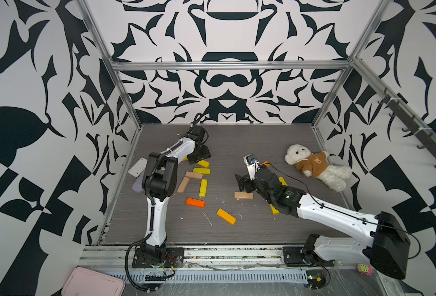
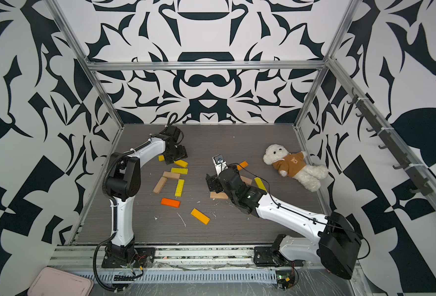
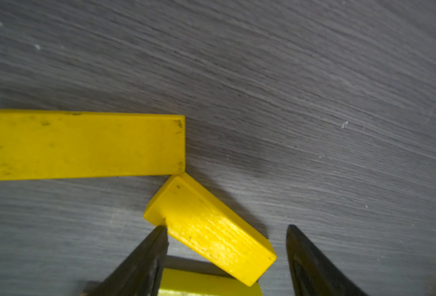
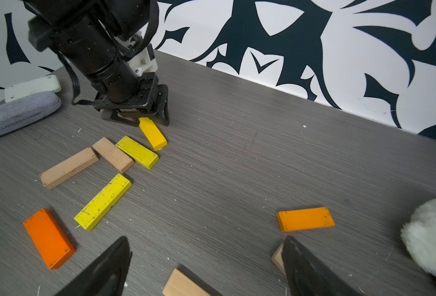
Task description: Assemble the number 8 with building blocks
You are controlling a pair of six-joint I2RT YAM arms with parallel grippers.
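In the left wrist view an angled yellow block (image 3: 218, 229) lies between the parted fingers of my left gripper; the left fingertip is close to its side, while a small gap shows at the right. Its far corner meets a longer-looking yellow block (image 3: 80, 145). Another yellow block (image 1: 201, 171) lies just nearer, beside two wooden blocks (image 1: 194, 175) and an upright-running yellow block (image 1: 203, 188). My right gripper is open and empty above the table's middle, over a wooden block (image 4: 183, 284).
A red-orange block (image 1: 195, 202) and an orange block (image 1: 226, 216) lie toward the front. Right of centre are an orange block (image 2: 242, 165), a wooden block (image 2: 246, 180) and a yellow block (image 2: 260, 183). A teddy bear (image 1: 319, 166) sits at the right. The back middle is clear.
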